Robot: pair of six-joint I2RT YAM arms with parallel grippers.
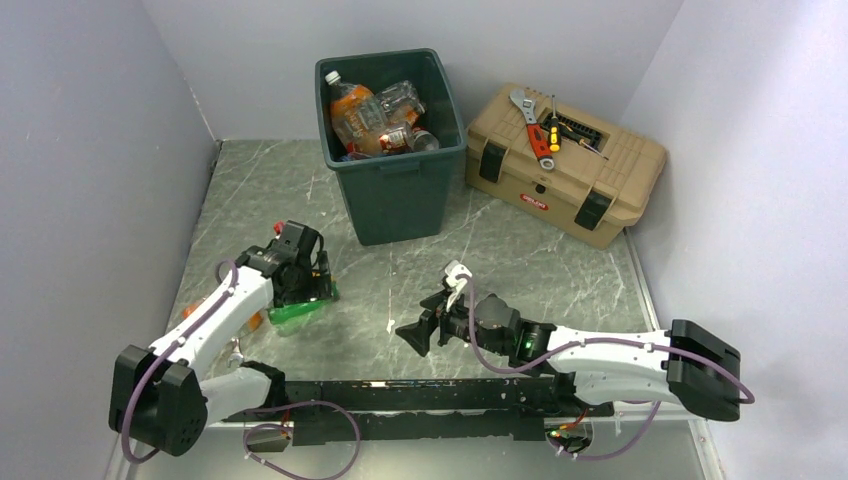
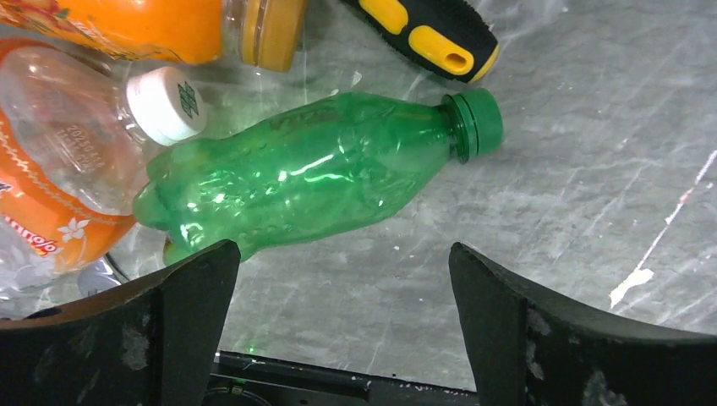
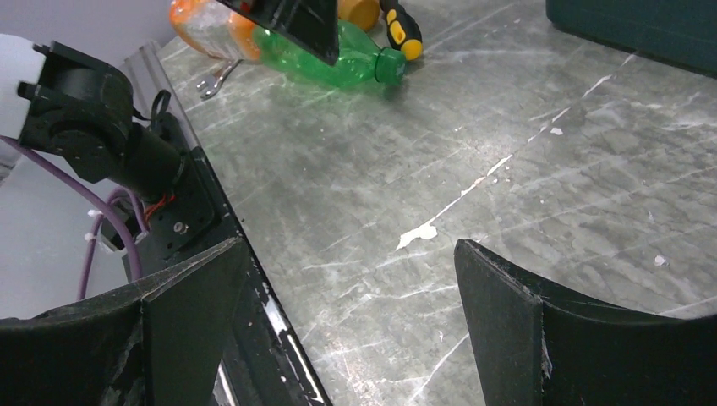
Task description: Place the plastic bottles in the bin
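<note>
A crumpled green bottle (image 2: pixel 313 173) lies on the table, its cap pointing right, directly below my open left gripper. In the left wrist view, a clear orange-label bottle (image 2: pixel 59 161) lies beside it, and an orange bottle (image 2: pixel 144 25) is at the top. The green bin (image 1: pixel 395 205) stands at the back, filled with several bottles. My right gripper is open and empty over the table, right of the green bottle.
A yellow-black tool handle (image 2: pixel 427 38) lies near the green bottle. A metal tool (image 3: pixel 216 78) lies at the left. A tan toolbox (image 1: pixel 540 200) with tools on it stands at the back right. The table's middle is clear.
</note>
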